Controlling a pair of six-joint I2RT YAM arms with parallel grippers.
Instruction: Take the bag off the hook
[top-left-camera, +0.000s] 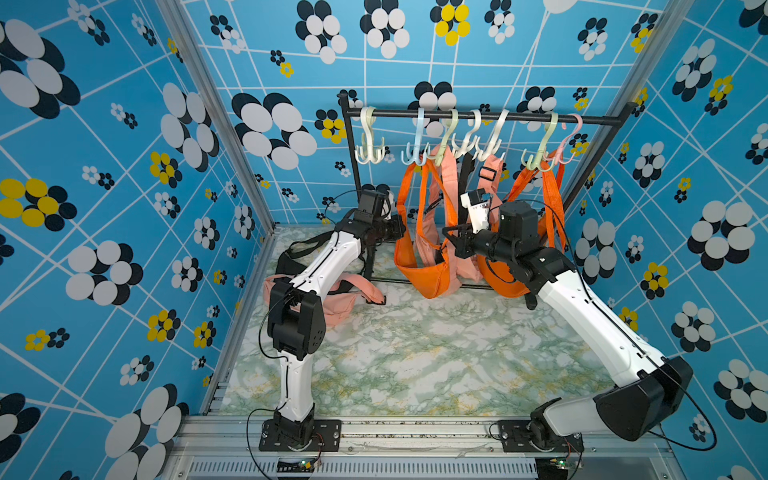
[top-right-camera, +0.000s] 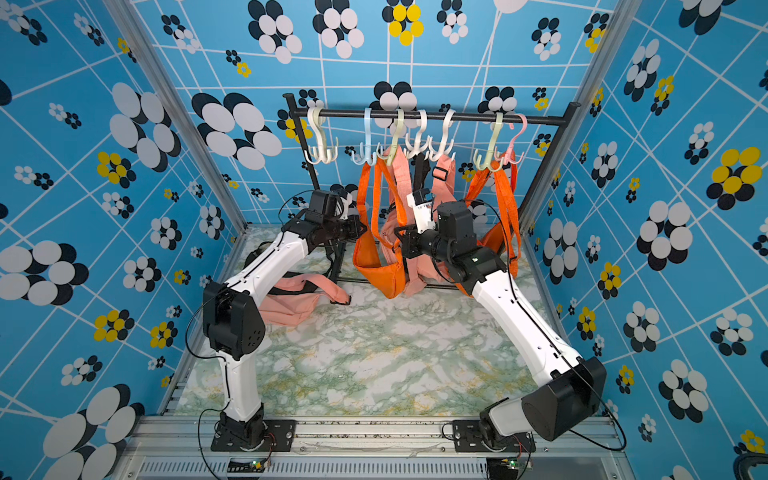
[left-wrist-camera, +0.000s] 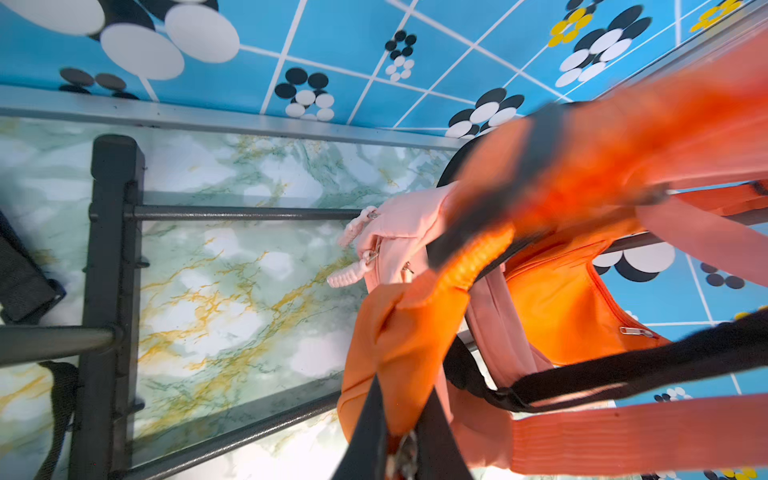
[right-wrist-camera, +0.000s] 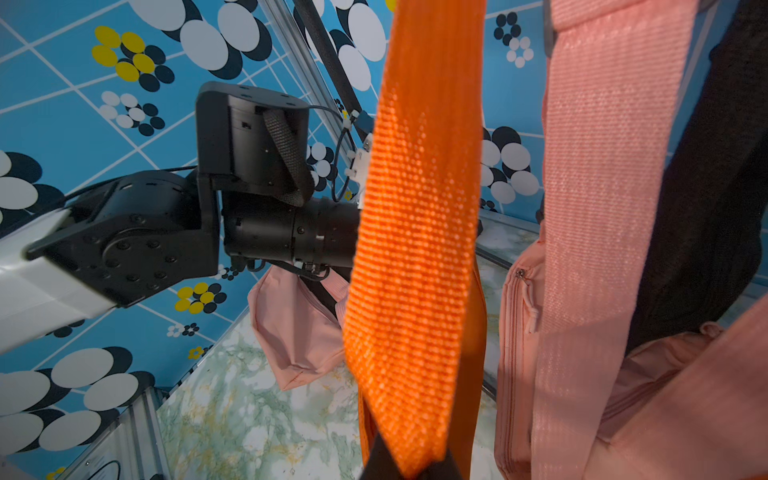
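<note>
An orange bag (top-left-camera: 425, 276) hangs by its straps among pink straps and bags below the hooks (top-left-camera: 417, 156) on the rack. My left gripper (top-left-camera: 395, 228) is at the bag's left edge, shut on orange fabric, as the left wrist view (left-wrist-camera: 404, 432) shows. My right gripper (top-left-camera: 453, 238) is in front of the middle bags; in the right wrist view (right-wrist-camera: 410, 468) its fingers are at the orange strap (right-wrist-camera: 412, 240), and it looks shut, though the strap hides most of it.
A second orange bag (top-left-camera: 504, 276) hangs at the right. A pink bag (top-left-camera: 328, 308) with black straps lies on the marble floor at the left. The front of the floor (top-left-camera: 424, 352) is clear. The rack's bottom bar and left post stand close by the left gripper.
</note>
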